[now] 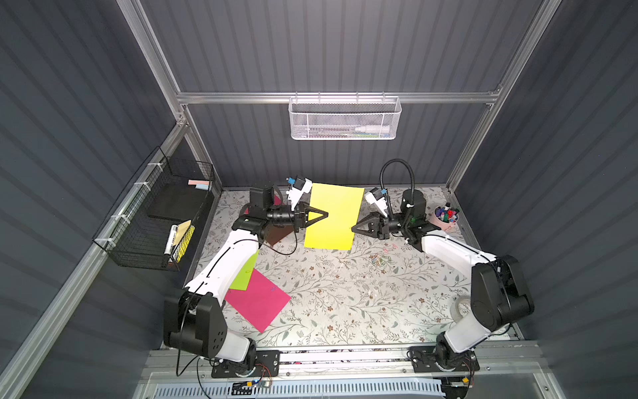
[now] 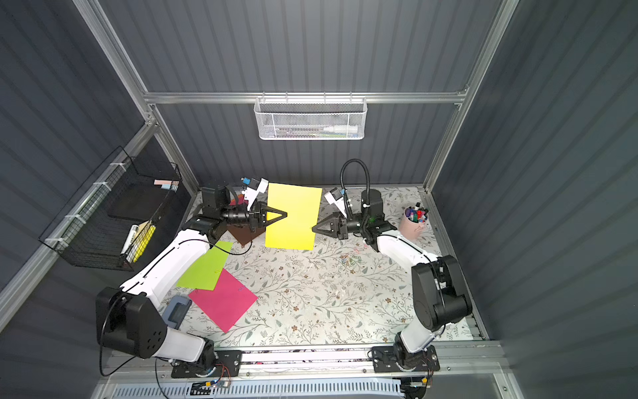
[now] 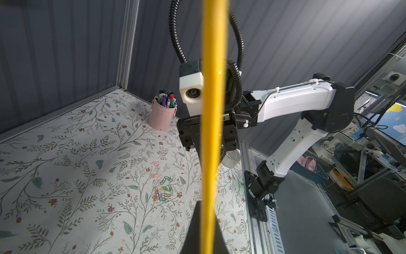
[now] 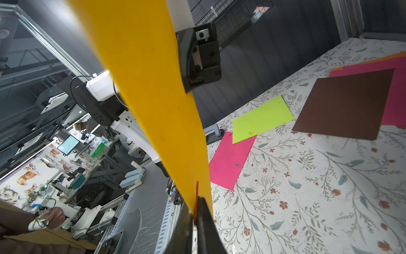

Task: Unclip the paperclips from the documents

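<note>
My left gripper (image 1: pixel 325 214) is shut on a yellow sheet (image 1: pixel 332 198), holding it upright. My right gripper (image 1: pixel 353 228) is shut at the sheet's right edge; in the right wrist view a thin red line (image 4: pixel 196 190), likely a paperclip, shows on the sheet at its fingertips. Loose coloured paperclips (image 3: pixel 162 192) lie on the table at right. A pink sheet (image 1: pixel 256 299) and a lime sheet (image 1: pixel 242 276) lie at front left, each with clips visible in the right wrist view. A brown sheet (image 4: pixel 342 103) lies behind them.
A pink pen cup (image 1: pixel 444 219) stands at back right. A black wire basket (image 1: pixel 133 246) hangs on the left wall, a white mesh basket (image 1: pixel 344 119) on the back wall. The front middle of the table is clear.
</note>
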